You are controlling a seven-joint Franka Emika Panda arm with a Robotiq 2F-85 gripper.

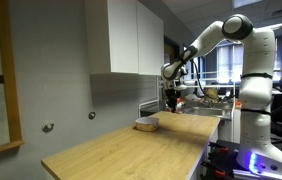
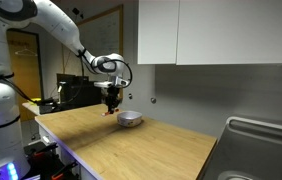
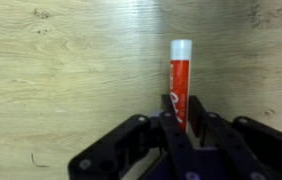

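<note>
A slim red and white stick [image 3: 179,82], marker-like, with a white end and light lettering on its red side, sticks out from between my fingers in the wrist view. My gripper is shut on it; the black fingers hide its lower part. From outside, the gripper [image 1: 172,107] hangs above the far part of the wooden table [image 1: 111,155], clear of the surface. A pale bowl [image 1: 146,124] stands on the table close by, to the right of the gripper [image 2: 108,109] in the second exterior view [image 2: 131,119].
White wall cabinets [image 1: 131,40] overhang the table's wall side. Bare tabletop [image 2: 141,155] stretches away from the bowl over most of its length. A dark floor-level frame [image 2: 56,165] lies beside the arm's base.
</note>
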